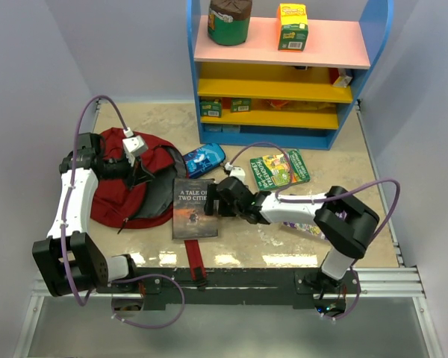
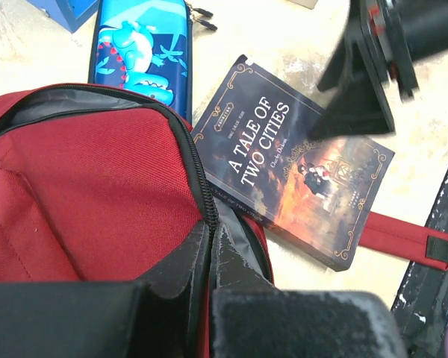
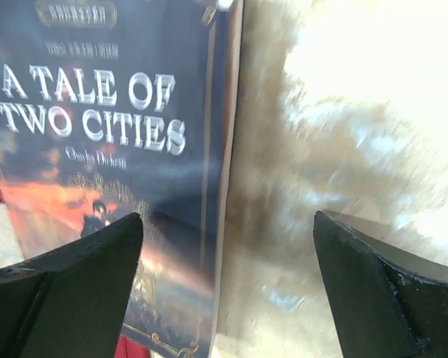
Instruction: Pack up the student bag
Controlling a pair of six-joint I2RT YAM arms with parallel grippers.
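Observation:
The red bag [image 1: 119,190] lies at the left, its dark lining [image 1: 157,195] showing at the opening. My left gripper is shut on the zipped edge of the bag, where the zipper runs down between its fingertips. A dark book titled A Tale of Two Cities [image 1: 194,224] rests flat beside the opening, cover closed. At the book's right edge, my right gripper stands open; one finger [image 3: 97,280] is over the cover and the other is over bare tabletop. Nothing is between those fingers except a view of the book's edge.
A blue pencil case [image 1: 204,159] lies behind the book. Green-edged books [image 1: 280,170] and a purple packet [image 1: 306,228] are at the right. The blue shelf [image 1: 284,138] stands at the back; a red strap [image 1: 195,257] runs out below the book.

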